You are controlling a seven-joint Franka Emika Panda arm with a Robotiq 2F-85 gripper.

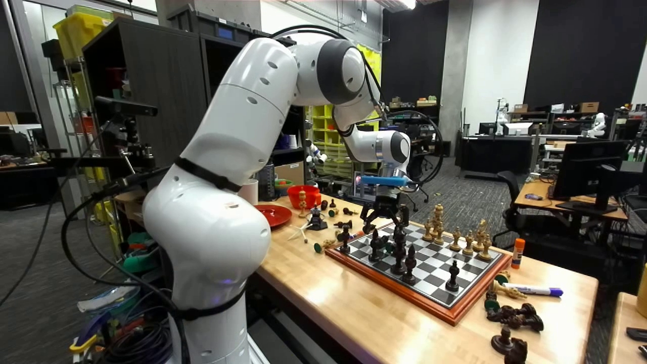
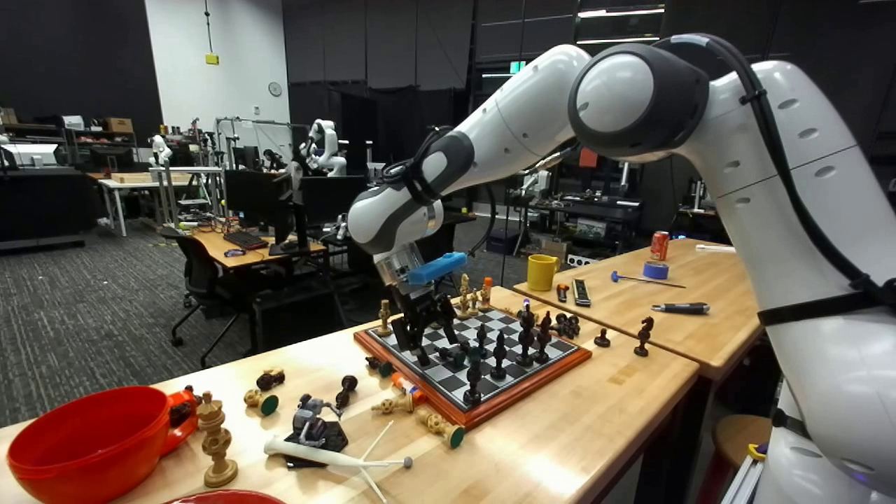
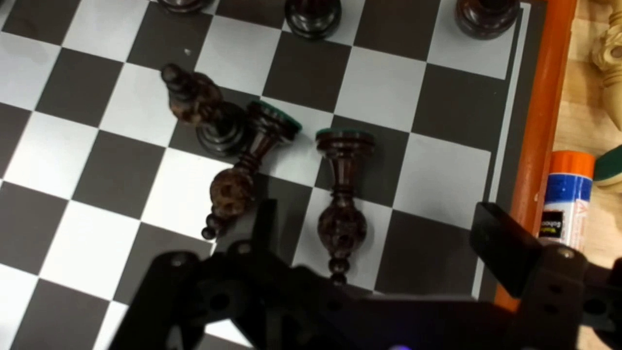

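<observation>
Over the near-left part of the chessboard (image 1: 424, 292) my gripper (image 2: 435, 348) stands open, its fingers wide apart. In the wrist view, a dark chess piece (image 3: 342, 224) lies on its side between the two fingers, its green-felted base pointing away from the gripper. Nothing is held. To its left a second fallen dark piece (image 3: 233, 186) rests with its base against or close beside an upright dark piece (image 3: 195, 102). More dark pieces (image 2: 500, 357) stand on the board, while light pieces (image 1: 437, 224) stand along its far side.
Loose chess pieces (image 2: 441, 427) and a glue stick (image 3: 565, 195) lie just off the board's edge. A red bowl (image 2: 88, 437), a light chess piece and a red plate (image 1: 274, 215) occupy the left end of the table. The front table strip is clear.
</observation>
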